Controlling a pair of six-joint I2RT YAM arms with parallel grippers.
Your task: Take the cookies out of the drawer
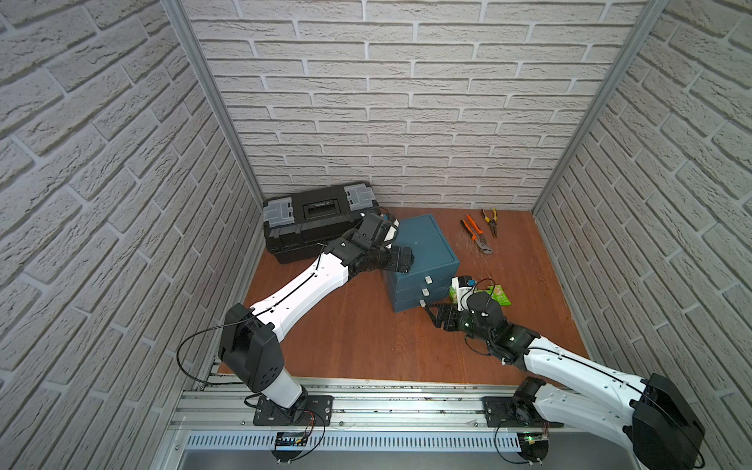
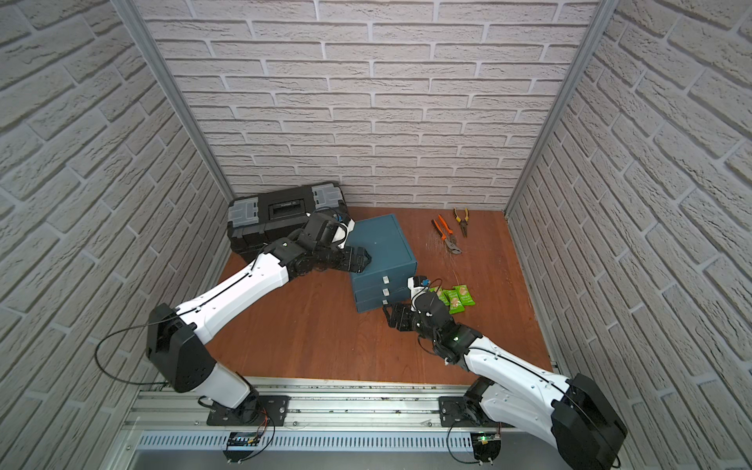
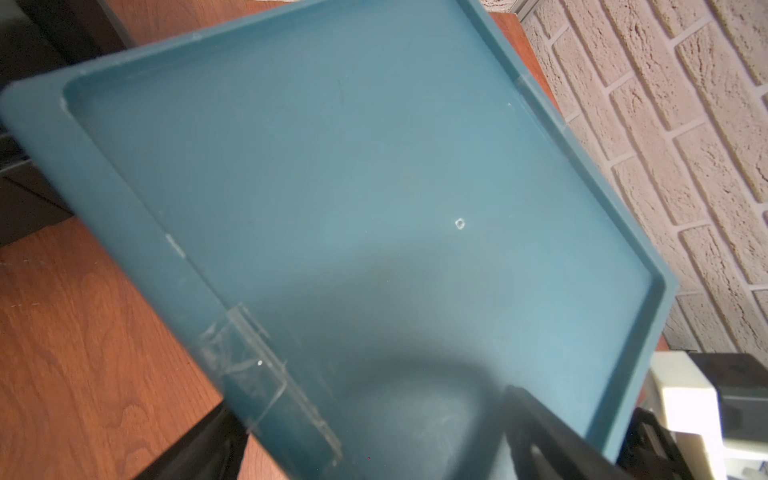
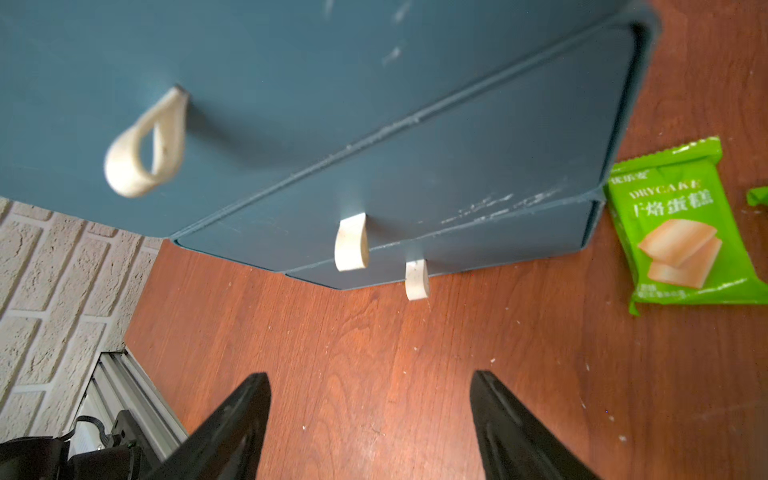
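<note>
A blue drawer cabinet [image 1: 427, 239] stands mid-table, its drawers closed, with white loop tabs on the front. In the right wrist view the upper tab [image 4: 148, 148], the middle tab [image 4: 351, 242] and the bottom tab [image 4: 417, 280] all show. My right gripper is open in front of the cabinet, nothing between its fingers. The left gripper has its fingers spread at the cabinet's top, by the left edge; whether they touch it I cannot tell. Green cookie packets [image 2: 456, 300] lie on the table to the cabinet's right, one packet [image 4: 686, 228] near its side.
A black toolbox [image 1: 317, 213] sits at the back left, behind the left arm. Orange-handled pliers [image 2: 446, 233] and yellow-handled pliers [image 2: 461, 221] lie at the back right. The table's front left [image 1: 352, 337] is clear.
</note>
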